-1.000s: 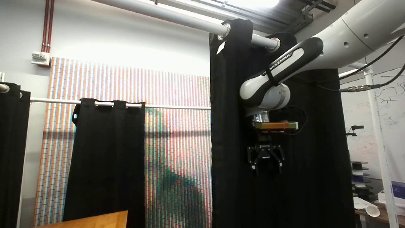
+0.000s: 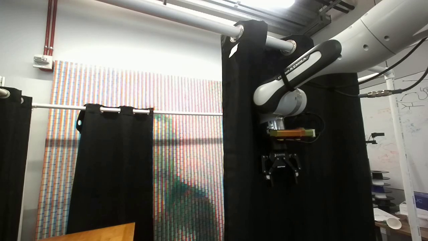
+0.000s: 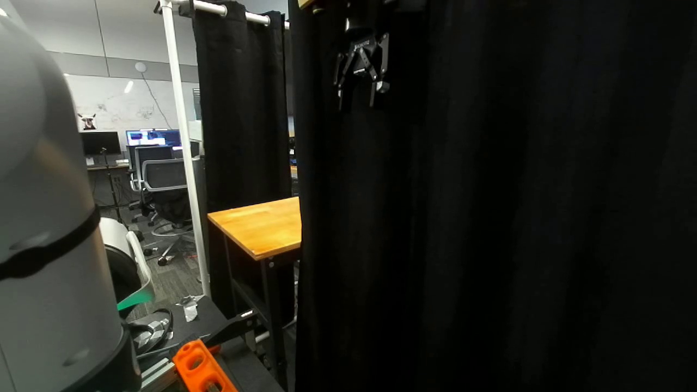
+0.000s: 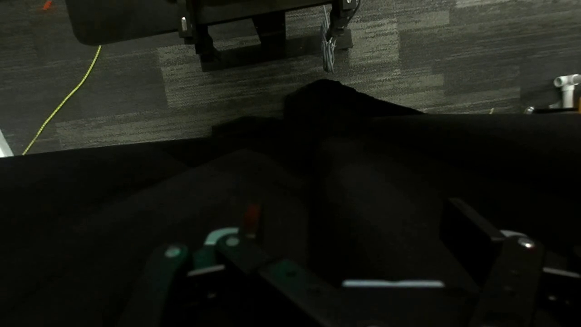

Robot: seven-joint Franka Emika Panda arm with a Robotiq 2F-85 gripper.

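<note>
My gripper (image 2: 284,180) hangs fingers down in front of a tall black curtain (image 2: 244,120) in exterior view 1. Its two fingers stand well apart, and nothing shows between them. At the top of exterior view 2 the same gripper (image 3: 356,101) is open against the dark cloth. The wrist view looks down past the spread fingers onto black curtain fabric (image 4: 359,185); the fingertips are dim there, and I cannot tell how near the cloth is to them.
A wooden table (image 3: 268,222) stands left of the curtain in exterior view 2. An orange part (image 3: 203,369) lies near the arm's base. Beyond the fabric, the wrist view shows carpeted floor (image 4: 403,60) and a yellow cord (image 4: 68,98). A white pole (image 2: 401,148) rises at the right.
</note>
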